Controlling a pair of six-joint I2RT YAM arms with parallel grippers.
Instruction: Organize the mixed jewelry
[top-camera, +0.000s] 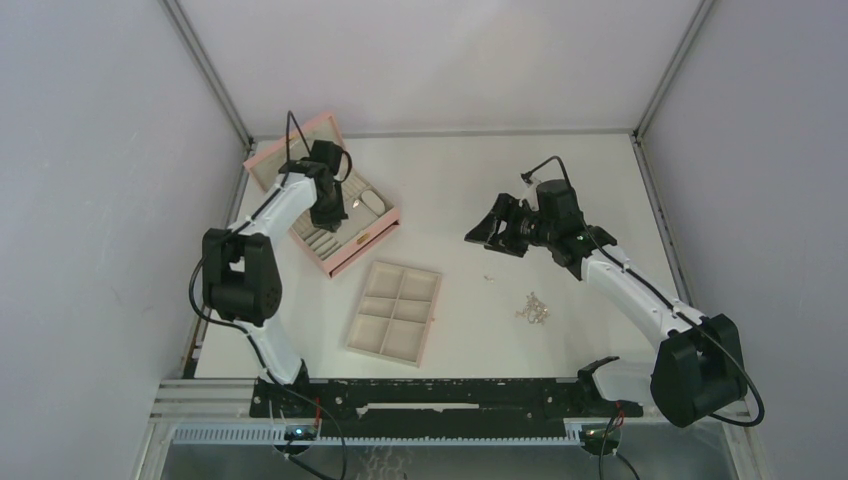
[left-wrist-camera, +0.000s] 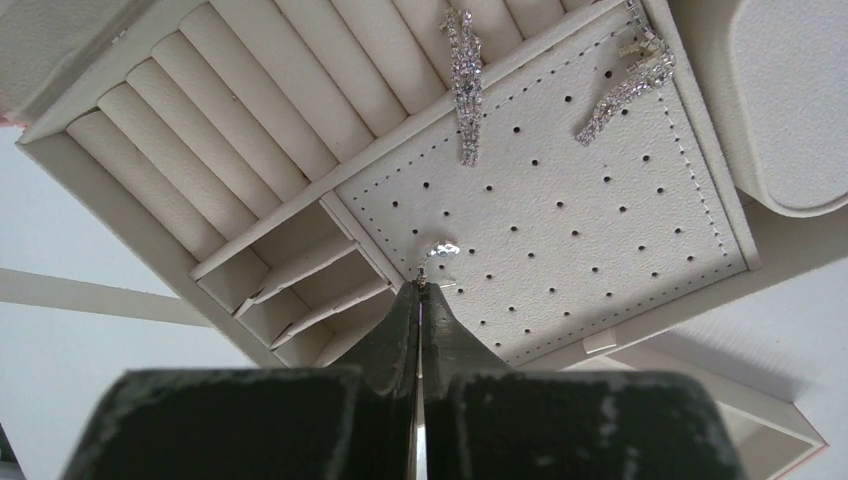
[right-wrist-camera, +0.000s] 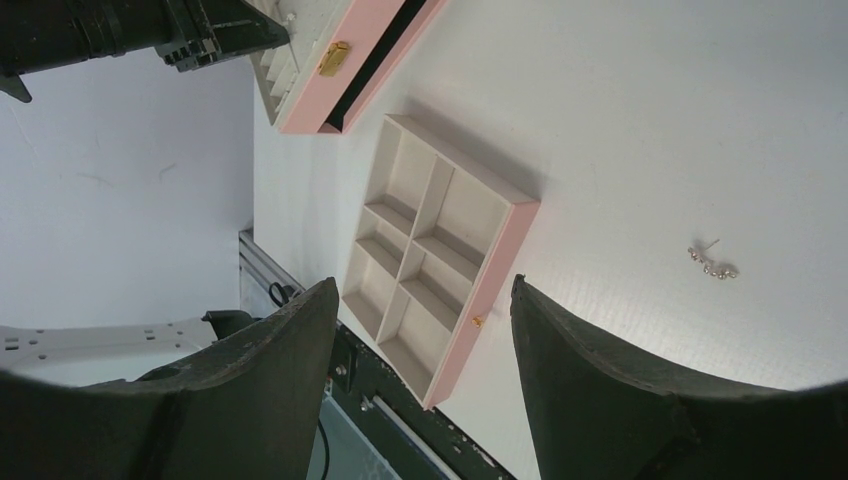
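Over the open pink-edged jewelry box (top-camera: 383, 232), my left gripper is shut on a small silver earring (left-wrist-camera: 441, 250). The earring projects past its fingertips, close above the perforated panel (left-wrist-camera: 560, 250). Two sparkling earrings hang on that panel: one long earring (left-wrist-camera: 466, 90) near its upper edge and a second sparkling earring (left-wrist-camera: 630, 95) at the upper right. My right gripper stands open in the air with nothing between its fingers. On the table in the right wrist view lies a beaded earring (right-wrist-camera: 712, 265). A tangled jewelry pile (top-camera: 534, 309) rests at the table's right.
A divided drawer tray (top-camera: 395, 311) with empty compartments sits on the table in front of the box. Ring rolls (left-wrist-camera: 270, 90) and small compartments border the panel. The table's back right is clear.
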